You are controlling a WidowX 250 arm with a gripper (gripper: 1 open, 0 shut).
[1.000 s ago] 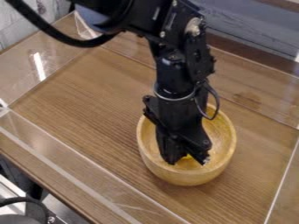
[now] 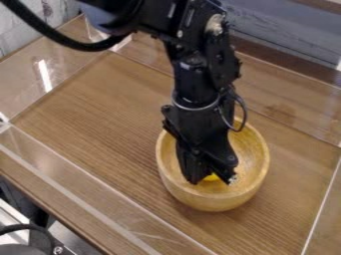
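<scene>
A light tan bowl [image 2: 237, 195] sits on the wooden table right of centre. My black gripper [image 2: 210, 171] is lowered into it, with its fingertips down by a small yellow thing [image 2: 210, 177] that is mostly hidden behind the fingers. The fingers look close together; whether anything is between them is hard to see.
The wooden table [image 2: 94, 129] is bare to the left of the bowl and to its right. Clear strips run along the table's edges, and a dark cable hangs over the lower left corner.
Very little differs; the gripper has stayed down in the bowl, with at most a slight shift.
</scene>
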